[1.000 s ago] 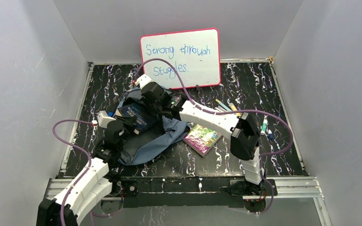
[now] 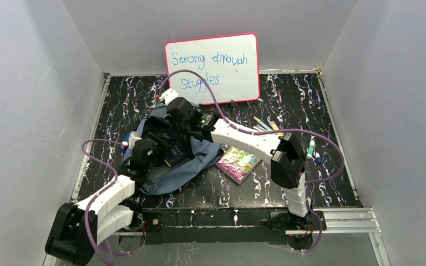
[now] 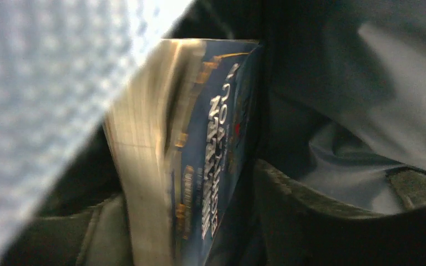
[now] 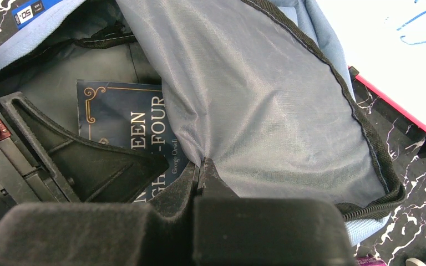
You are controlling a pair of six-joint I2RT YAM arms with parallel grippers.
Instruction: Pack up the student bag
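The dark blue book (image 2: 178,152), titled in white and gold, is inside the grey-blue bag (image 2: 180,180). In the left wrist view the same book (image 3: 213,138) leans between my left gripper's fingers, which are spread wider than its thickness; a dark gap shows on the cover side. My left gripper (image 2: 160,145) is open, down in the bag's mouth. In the right wrist view my right gripper is shut on the edge of the bag's grey lining flap (image 4: 277,111), pulling it aside. The book's lower end is hidden.
A colourful book (image 2: 237,164) lies right of the bag. Several pens (image 2: 266,126) lie near the whiteboard (image 2: 213,69) at the back. A green-white marker (image 2: 310,148) is at the far right. My right arm crosses over the table's middle.
The left gripper moved rightward and down into the bag with the book; the book now tilts between its fingers, its cover showing. The right gripper has stayed on the flap.
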